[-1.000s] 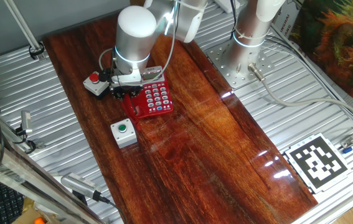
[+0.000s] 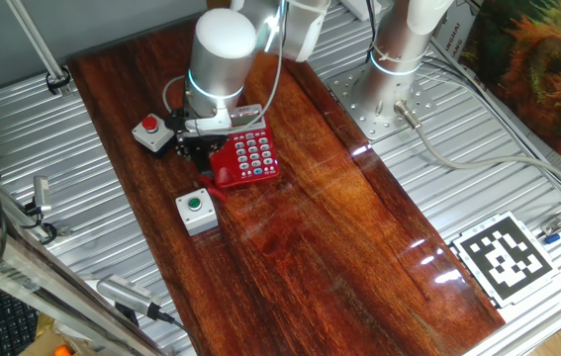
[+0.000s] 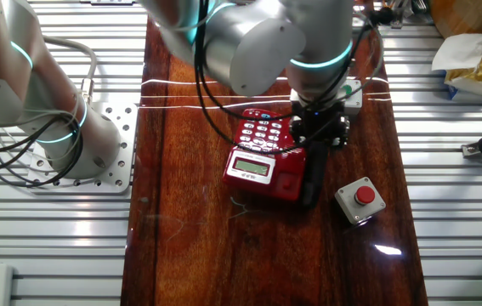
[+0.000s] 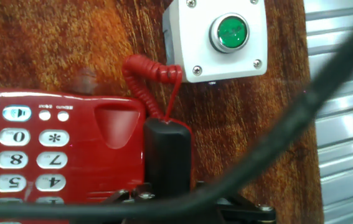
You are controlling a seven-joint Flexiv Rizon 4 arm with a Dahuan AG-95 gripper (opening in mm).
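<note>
A red desk phone (image 2: 246, 158) sits on the wooden table, its keypad and display facing up. Along its side lies the handset, whose dark end (image 4: 168, 155) shows in the wrist view with a coiled red cord (image 4: 146, 76) running from it. My gripper (image 2: 199, 156) points down over the handset side of the phone. At the bottom of the wrist view its dark fingers flank the handset, partly covered by a blurred black cable. Whether they press on the handset cannot be made out.
A white box with a green button (image 2: 195, 205) stands close to the cord end of the phone. Another box, with a red button (image 3: 365, 195), is near the display end. The front half of the table (image 2: 310, 267) is clear.
Over the last second the arm and gripper have shifted slightly right in exterior view 1. The phone has moved a little the same way. The button boxes have stayed put.
</note>
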